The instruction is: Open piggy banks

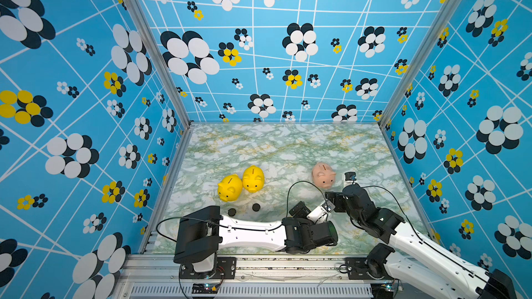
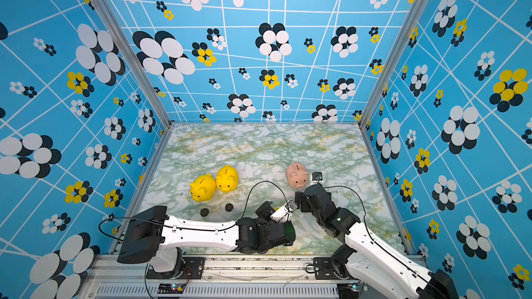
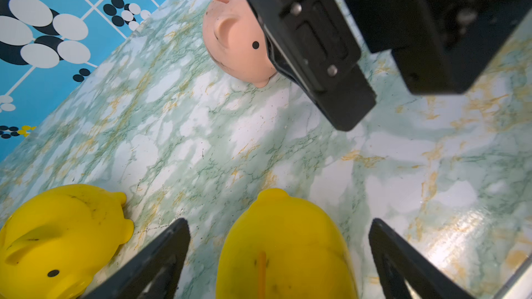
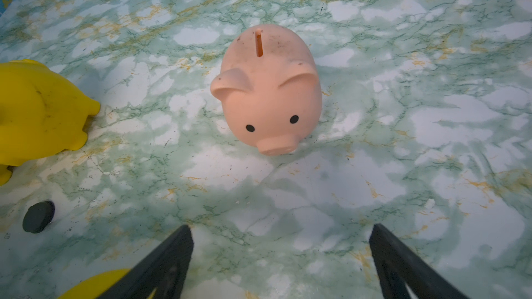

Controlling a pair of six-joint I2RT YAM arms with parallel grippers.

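In the left wrist view my left gripper is open, its fingers on either side of a yellow piggy bank (image 3: 285, 254) as seen; whether they touch it cannot be told. That bank is almost wholly covered by the left arm from above. My right gripper stands open and empty, in front of a pink piggy bank (image 4: 271, 88) that faces it upright, slot on top. Two more yellow piggy banks, one left (image 1: 230, 187) and one right (image 1: 253, 178), stand upright close together. Near them lie two black plugs, one left (image 1: 232, 212) and one right (image 1: 256, 207).
Both arms are close together near the table's front, the right gripper's black body (image 3: 321, 38) showing in the left wrist view. The back of the marble table (image 1: 277, 144) is clear. Blue patterned walls enclose it.
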